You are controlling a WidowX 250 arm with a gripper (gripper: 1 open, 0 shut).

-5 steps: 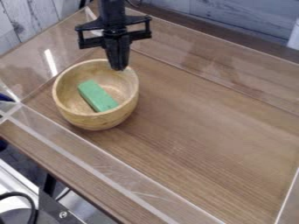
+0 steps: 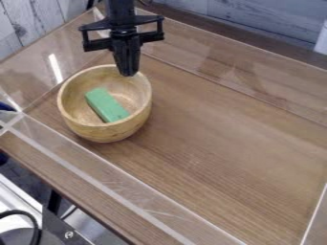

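A round wooden bowl (image 2: 126, 125) sits on the left part of the table, holding a green block (image 2: 107, 105) that lies along its inside. My gripper (image 2: 125, 70) hangs just above the bowl's back rim, with the dark arm rising behind it at the top. Its narrow tip is shut, and I see nothing held in it.
The wooden table (image 2: 230, 172) is bare to the right of the bowl and toward the front. A white wall (image 2: 274, 19) runs along the back right. Dark cables lie beyond the table's left edge at the lower left.
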